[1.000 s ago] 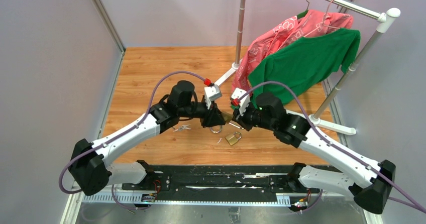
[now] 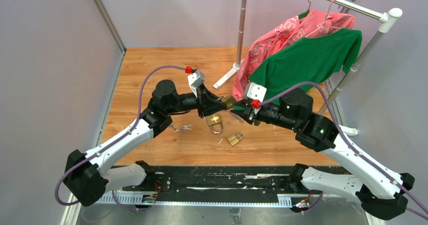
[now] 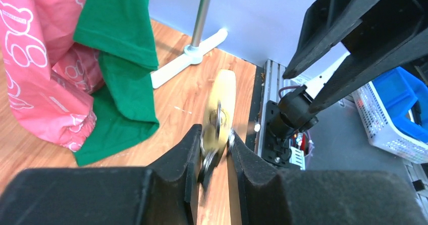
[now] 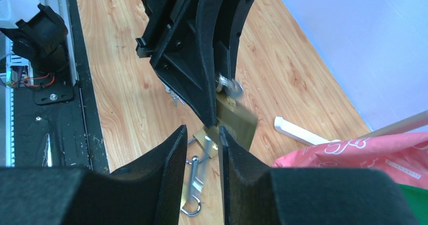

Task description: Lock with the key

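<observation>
My left gripper (image 2: 217, 104) is shut on a brass padlock, raised over the table (image 2: 166, 58); in the right wrist view the padlock sits at its fingertips. My right gripper (image 2: 237, 106) faces it from the right; its fingertips (image 4: 173, 159) are close together, part of the padlock behind them, and I cannot tell if they hold anything. Below lie another brass padlock (image 2: 214, 120), a third padlock (image 2: 233, 139) and silver keys (image 2: 184, 127). A blurred silvery strip, perhaps a key, shows below the held padlock in the right wrist view.
A clothes rack (image 2: 238, 28) with a pink garment (image 2: 272, 43) and a green shirt (image 2: 298, 66) stands at the back right, close behind my right gripper. The table's left half is mostly clear.
Both arms have moved apart: the left gripper up and left with the padlock, the right arm rightward.
</observation>
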